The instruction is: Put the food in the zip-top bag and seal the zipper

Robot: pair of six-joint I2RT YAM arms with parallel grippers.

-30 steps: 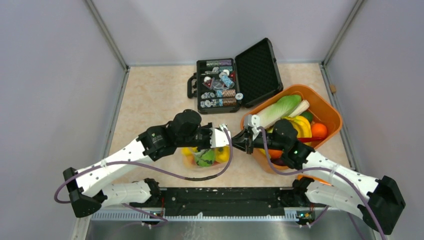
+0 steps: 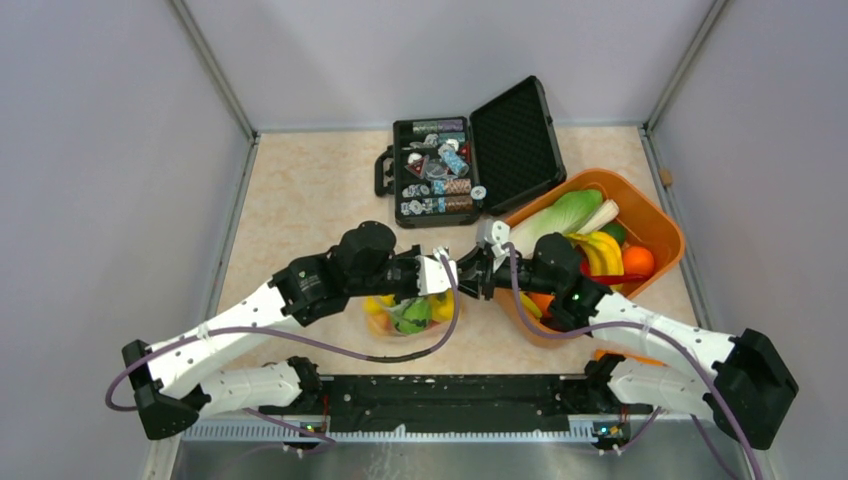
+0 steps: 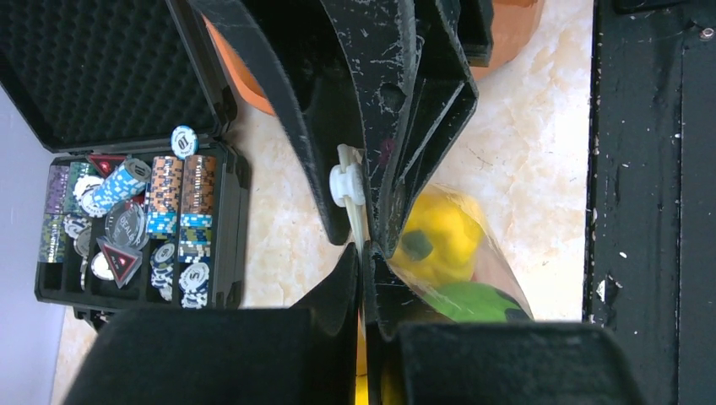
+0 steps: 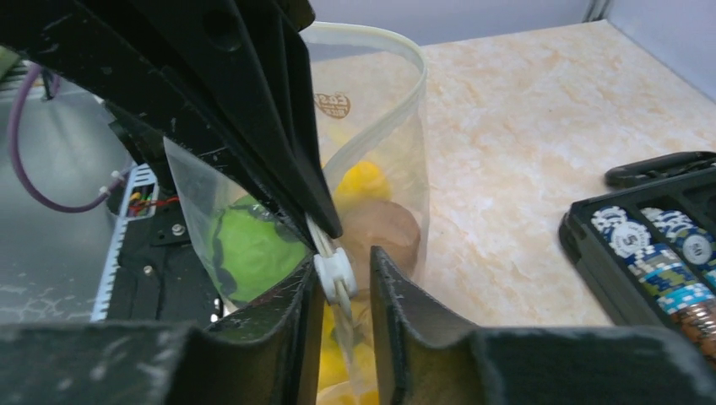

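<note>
The zip top bag (image 4: 371, 76) stands upright with its mouth gaping, holding a green pepper-like item (image 4: 253, 245), a yellow piece (image 4: 365, 180) and a brown one (image 4: 380, 234). My left gripper is shut on the end of the bag's zip edge. Just beyond its tips, the white zipper slider (image 3: 346, 184) sits on the strip. In the right wrist view, my right gripper is part open, its fingers (image 4: 380, 283) on either side of the slider (image 4: 336, 275). Whether they touch it, I cannot tell.
An orange basket (image 2: 672, 225) of produce stands under the right arm. Behind the grippers lies an open black case (image 2: 398, 160) of poker chips. Left of the case the table (image 2: 300, 190) is bare.
The right gripper has moved left, closing in on the tips of the left one. The left arm has shifted only slightly; the bag stays in about the same place.
</note>
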